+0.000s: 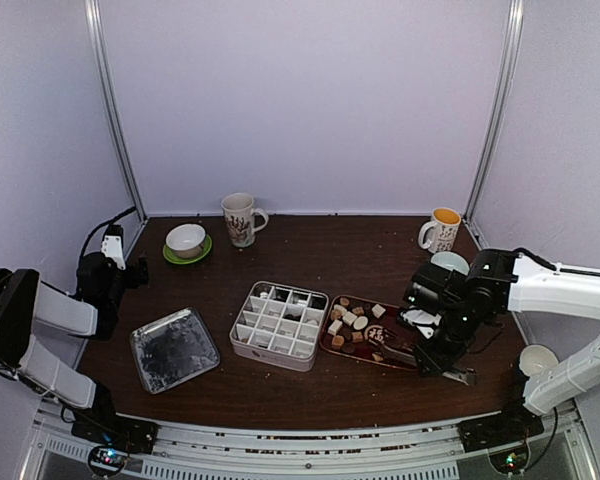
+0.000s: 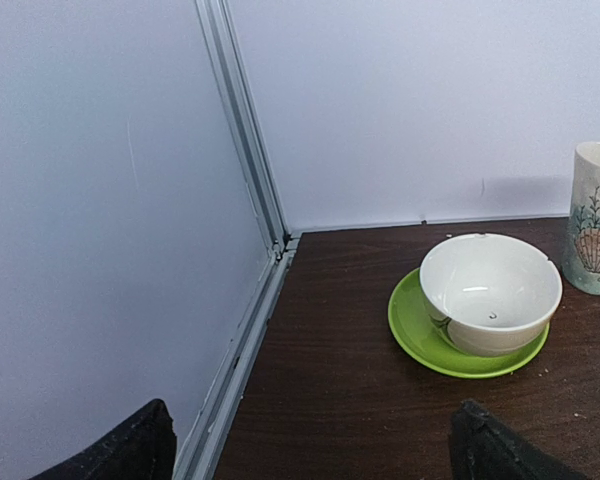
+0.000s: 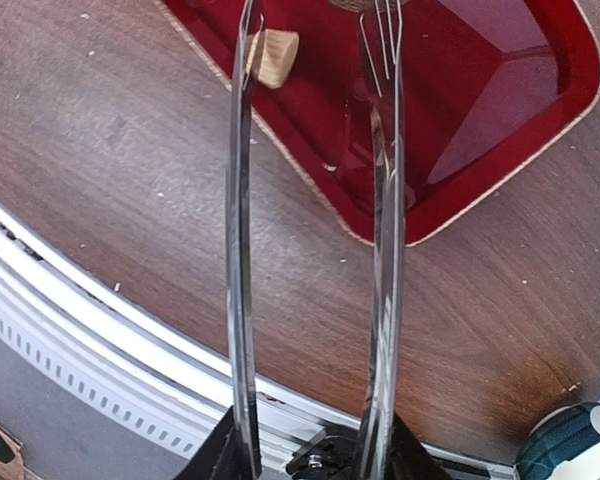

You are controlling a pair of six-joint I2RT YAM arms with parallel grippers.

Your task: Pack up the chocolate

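A red tray point(image 1: 352, 349) of white and brown pieces sits right of the compartment box point(image 1: 280, 326), which has dark items in some cells. My right gripper, fitted with long metal tong-like fingers, is part open over the tray in the right wrist view; a light-brown piece point(image 3: 278, 57) lies at its left fingertip, and a dark piece at the top edge is only partly visible. My left gripper is open at the left side, empty, facing a bowl on a green saucer.
A metal lid point(image 1: 174, 350) lies front left. A bowl point(image 1: 187, 237), a tall mug point(image 1: 239, 220), an orange-lined mug point(image 1: 442, 232) and a pale cup point(image 1: 449, 262) stand at the back. The middle rear of the table is clear.
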